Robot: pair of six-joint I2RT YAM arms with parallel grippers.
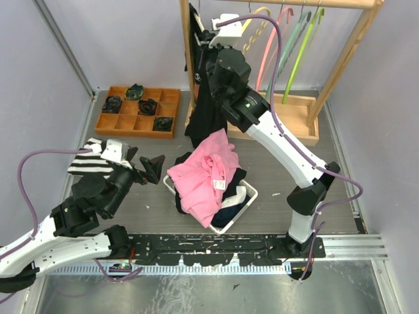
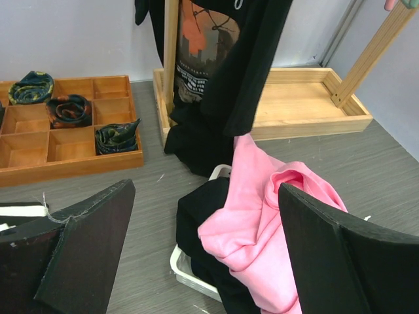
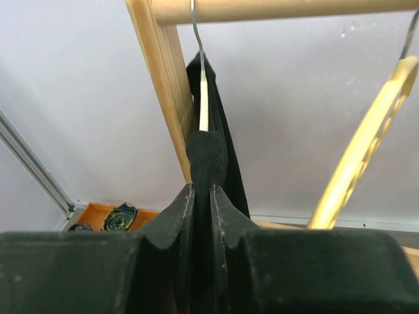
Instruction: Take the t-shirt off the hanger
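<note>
The black t-shirt (image 2: 226,55) hangs beside the rack's left post, its printed front showing in the left wrist view. In the right wrist view, a pale hanger (image 3: 203,104) sticks up out of the shirt's dark cloth, its metal hook over the wooden rail. My right gripper is shut on the shirt's shoulder, with a fold of black fabric (image 3: 208,154) rising between its fingers. Low on the left, well apart from the shirt, my left gripper (image 1: 150,168) stands open and empty. The shirt's far shoulder is mostly hidden behind the near one.
Several coloured hangers, a yellow one (image 3: 360,150) nearest, hang on the rail (image 1: 308,2) to the right. Below lies a white basket (image 1: 245,212) heaped with a pink garment (image 1: 206,173). A wooden compartment box (image 1: 108,124) and striped cloth (image 1: 85,163) sit at left.
</note>
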